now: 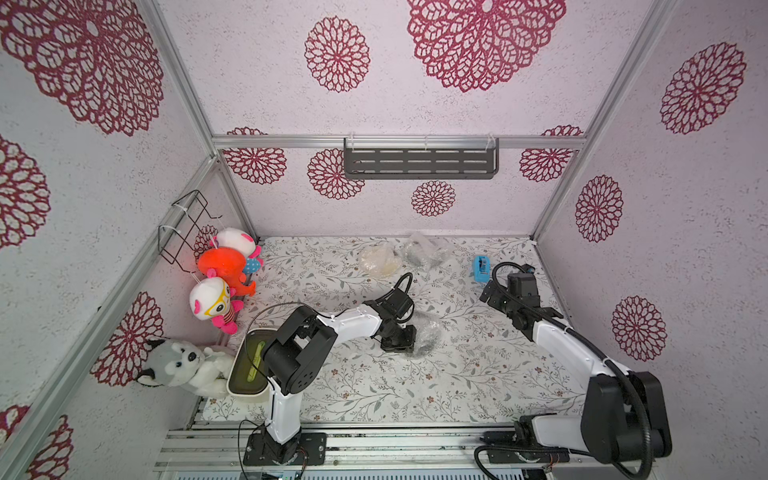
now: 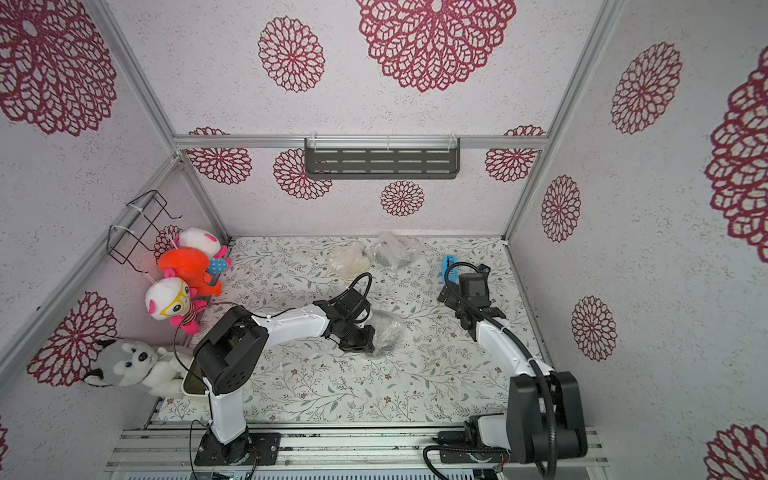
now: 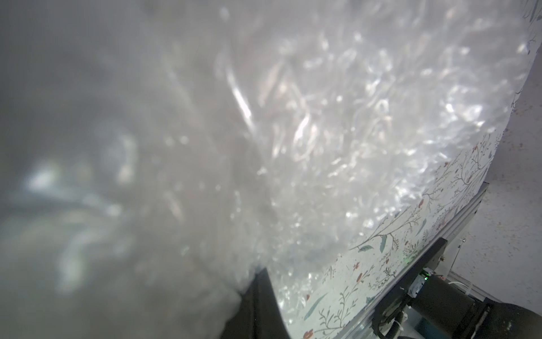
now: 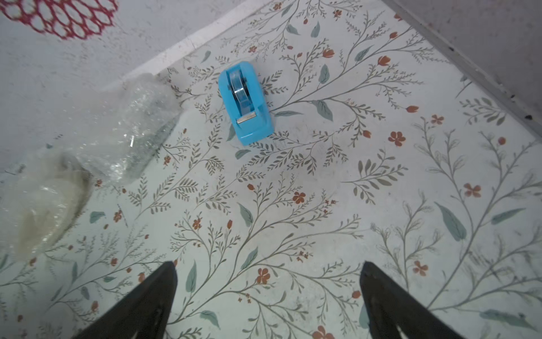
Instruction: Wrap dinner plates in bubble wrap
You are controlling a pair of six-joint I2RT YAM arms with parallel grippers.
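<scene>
A crumpled clear bubble-wrap bundle (image 1: 426, 336) lies on the table's middle, beside and partly under my left gripper (image 1: 409, 342). In the left wrist view the bubble wrap (image 3: 350, 124) fills most of the picture, and my left fingers (image 3: 262, 310) are shut at its lower edge; whether a fold of film is pinched there is unclear. No plate can be made out through the film. My right gripper is open above bare tabletop with nothing between its fingers. A blue tape dispenser (image 4: 246, 104) sits ahead of it, near the back right.
At the back of the table lie two more wrapped bundles, one yellowish (image 1: 378, 260) and one clear (image 1: 424, 251). Plush toys (image 1: 228, 272) and a bin (image 1: 249, 364) occupy the left side. The front right of the table is clear.
</scene>
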